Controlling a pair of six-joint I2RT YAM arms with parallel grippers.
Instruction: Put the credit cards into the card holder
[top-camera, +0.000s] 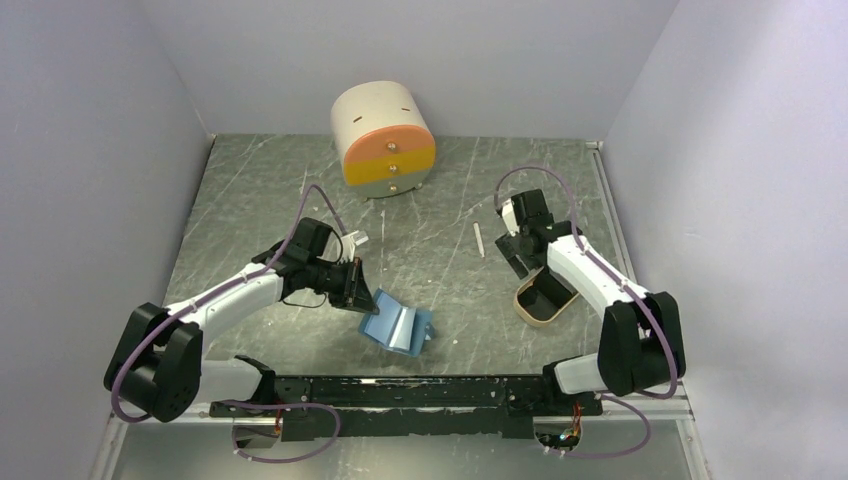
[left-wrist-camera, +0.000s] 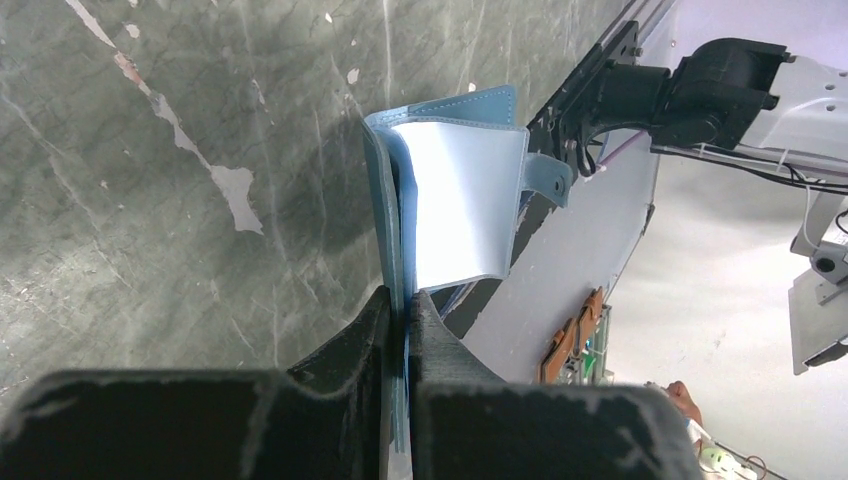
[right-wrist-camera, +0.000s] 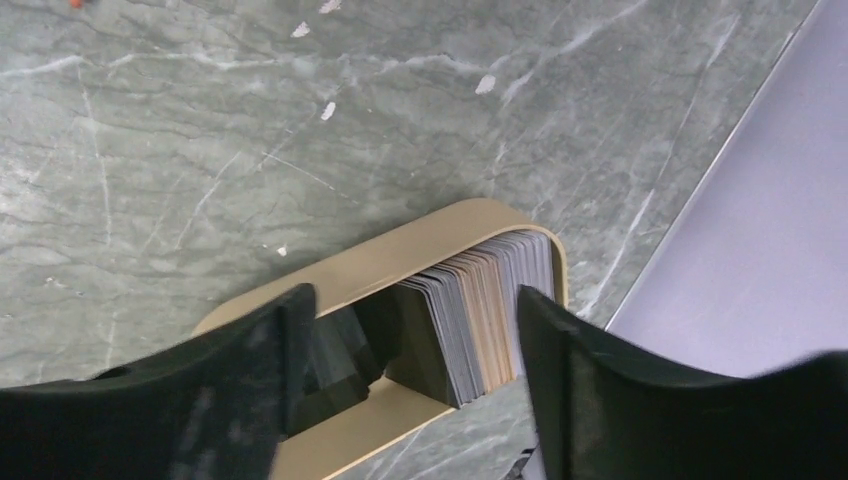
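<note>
My left gripper is shut on one edge of the blue card holder (left-wrist-camera: 384, 190), which hangs half open with a white inner panel (left-wrist-camera: 455, 200) showing. In the top view the card holder (top-camera: 398, 322) is at the front, left of centre. An oval tan box (right-wrist-camera: 400, 245) on the table's right side holds a row of upright cards (right-wrist-camera: 480, 310) packed toward one end, with a dark empty space beside them. Over this box my right gripper is open, its blurred fingers (right-wrist-camera: 555, 345) apart with nothing between them.
A rounded cabinet (top-camera: 385, 140) with coloured drawers stands at the back. A thin white strip (top-camera: 479, 240) lies on the table (top-camera: 440, 260) left of the right arm. The middle of the table is otherwise clear. A wall edge runs along the right.
</note>
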